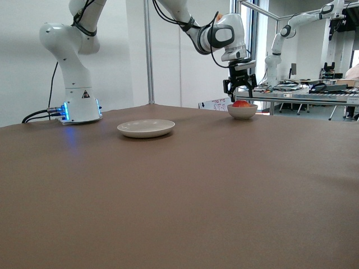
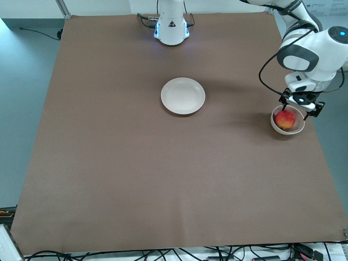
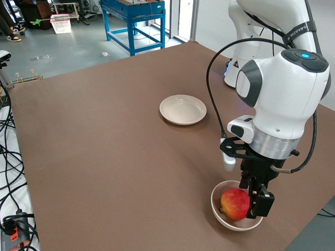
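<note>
A red apple (image 2: 285, 120) rests in a small white bowl (image 3: 220, 208) at the table's right edge in the left view; it shows in the top view's bowl (image 1: 242, 112) too. My gripper (image 2: 294, 113) is over that bowl, its black fingers apart at the rim, around or just above the apple; in the top view its tips (image 1: 233, 96) are above the bowl, with the apple below them. It appears open. An empty white plate (image 2: 182, 95) lies mid-table, apart from the bowl.
The brown table (image 2: 163, 174) is otherwise clear. My own white robot arm (image 1: 78, 89) stands at the back edge. Cables run along one edge of the table.
</note>
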